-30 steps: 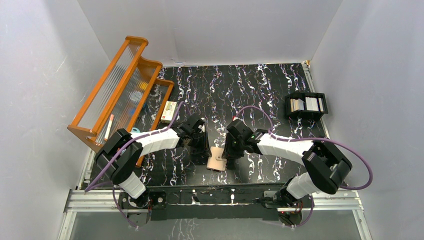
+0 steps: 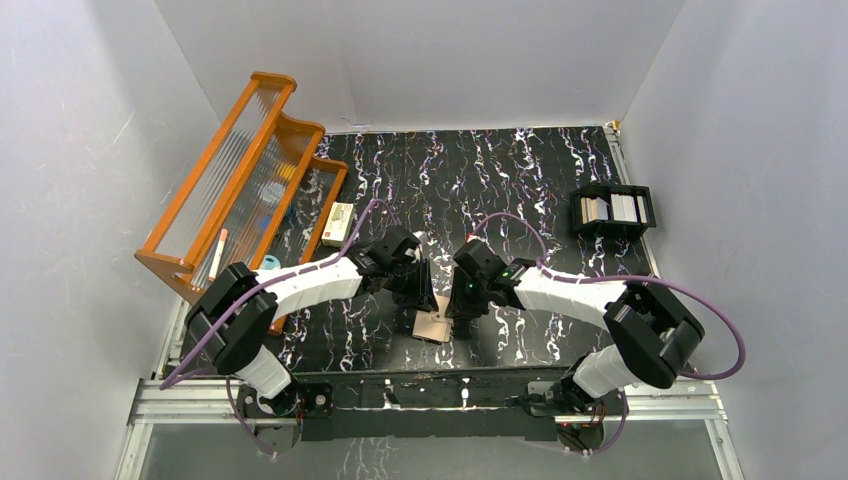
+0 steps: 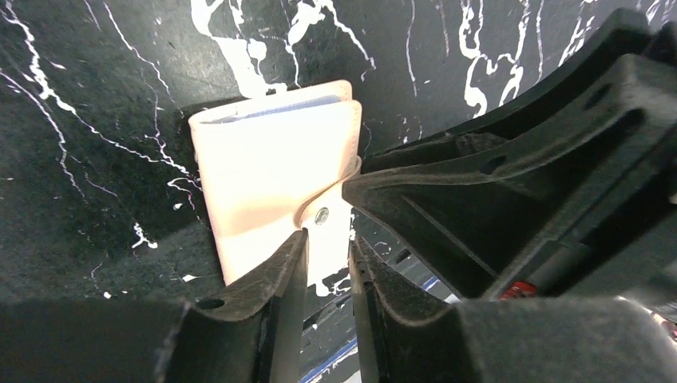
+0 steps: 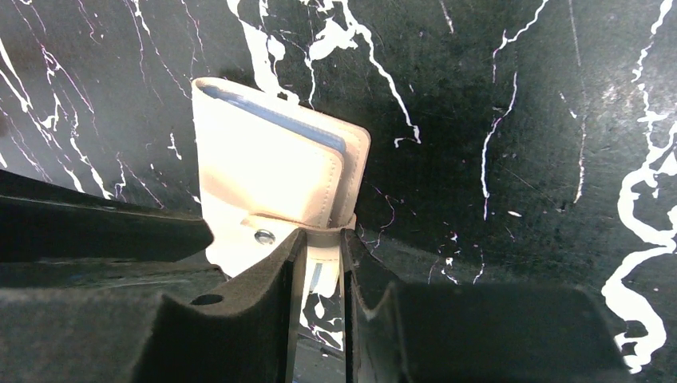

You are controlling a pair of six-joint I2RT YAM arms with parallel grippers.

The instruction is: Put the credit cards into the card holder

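The pale beige card holder (image 2: pixel 432 326) with a snap-buttoned strap (image 3: pixel 322 215) and a blue-grey inside lies on the marble surface at front centre. My left gripper is at the holder's strap, its fingertips slightly apart below the snap. My right gripper has its fingertips close together on the strap's edge at the holder's right side; whether it grips the strap is unclear. Each wrist view also shows dark parts of the other gripper beside the holder. I cannot make out any card held in either gripper.
A wooden shelf (image 2: pixel 185 262) with clear panels stands at the left, a small cream box (image 2: pixel 337 222) beside it. A black tray (image 2: pixel 644 225) of card-like items sits at the back right. The back centre is clear; walls enclose the surface.
My left gripper has moved right and slightly forward, closer to the card holder and my right gripper. The right arm looks unchanged in the top view.
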